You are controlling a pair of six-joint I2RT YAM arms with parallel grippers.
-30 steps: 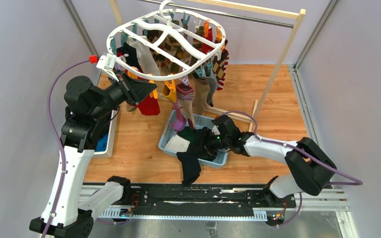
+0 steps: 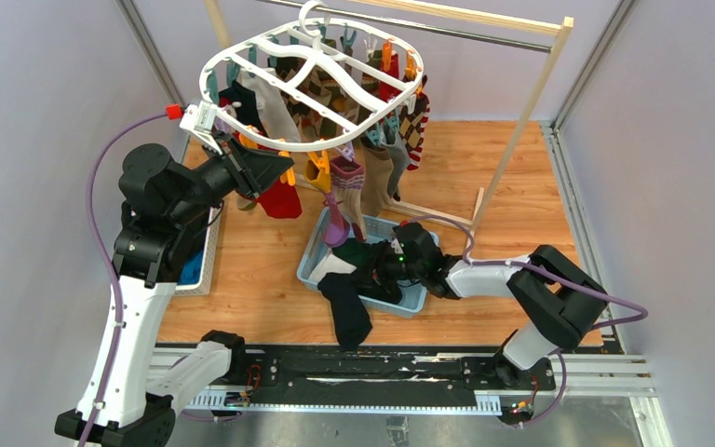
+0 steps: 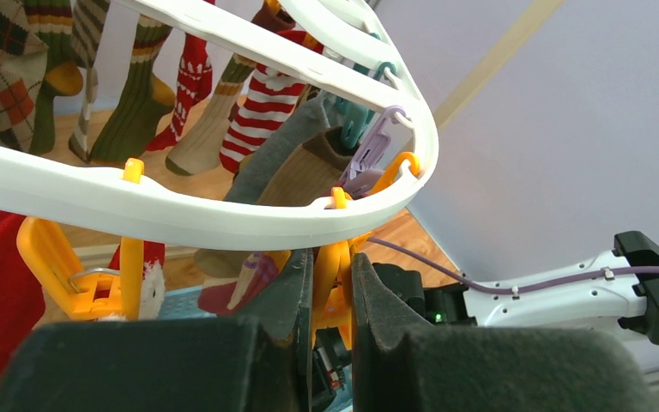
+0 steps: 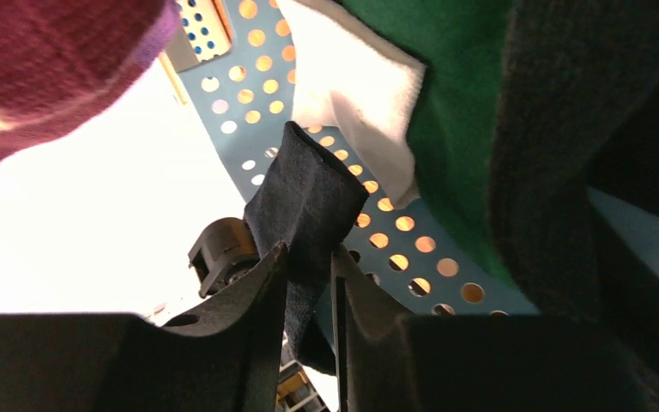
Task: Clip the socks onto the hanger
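Note:
My left gripper is shut on an orange clip (image 3: 332, 300) at the front rim of the white hanger (image 3: 223, 221). In the top view that hanger (image 2: 312, 146) is crowded with clipped socks. Down in the blue basket (image 2: 307, 265), my right gripper (image 2: 378, 272) is among dark socks. In the right wrist view its fingers (image 4: 266, 296) stand part apart, with a black sock's edge (image 4: 309, 193) in the gap; a firm hold does not show. A black sock (image 2: 349, 317) droops over the basket's front side.
A white cloth (image 4: 360, 81) and a dark green cloth (image 4: 459, 146) lie in the basket. A purple-toed sock (image 2: 336, 228) dangles just above it. A white basket (image 2: 207, 270) stands at left behind my left arm. Wooden floor at the right is clear.
My right arm has shifted left within the basket, pushing the dark socks slightly left. Part of the white cloth is now covered. The left arm and hanger have stayed still.

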